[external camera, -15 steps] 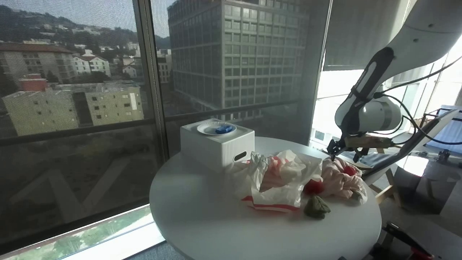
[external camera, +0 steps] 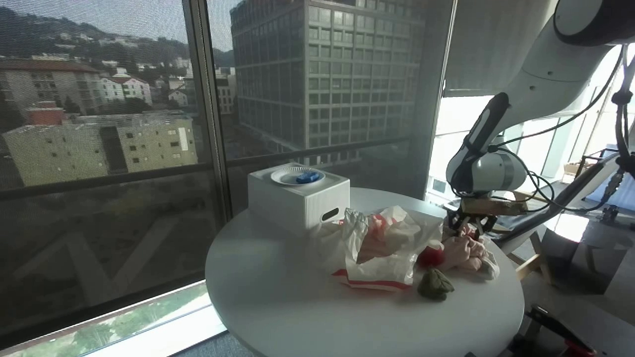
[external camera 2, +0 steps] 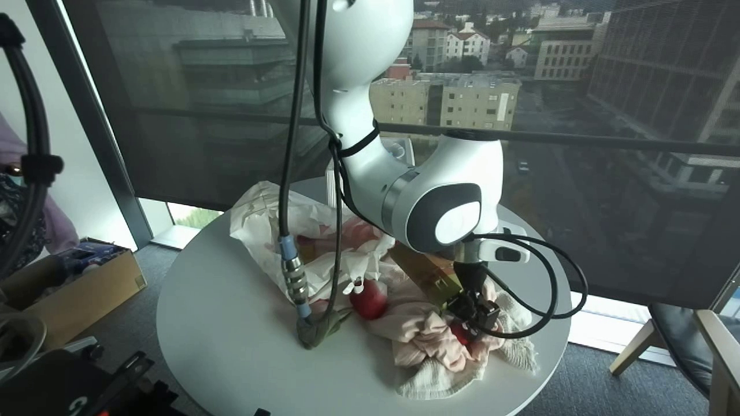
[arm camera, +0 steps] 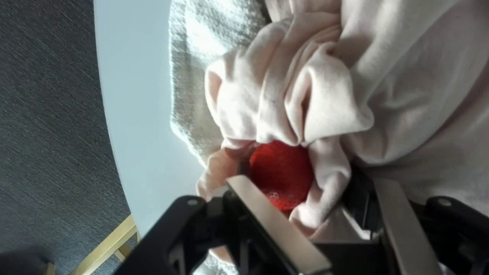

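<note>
Down at the right side of the table, my gripper reaches into a heap of pale pink cloth (arm camera: 284,91). Its fingers are part open, one on each side of a round red object (arm camera: 282,172) nestled in the folds. In the wrist view a visible gap and a cloth fold lie between the red object and the right finger. The lower part of the red object is hidden by cloth and the left finger. From exterior view 2, a bit of red (external camera 2: 461,331) shows just under the gripper, while the fingertips' contact is hard to make out.
A second red ball (external camera: 431,256), a dark green cloth (external camera: 436,284) and a crumpled white plastic bag (external camera: 381,270) lie beside the heap. Behind them a white box (external camera: 285,205) carries a paper plate (external camera: 280,176) with a blue item (external camera: 307,177). The table's front left is clear.
My gripper has come down and slightly left from above the heap into the cloth around the red object. Its fingers stand closer together, and the cloth is pressed down somewhat.
</note>
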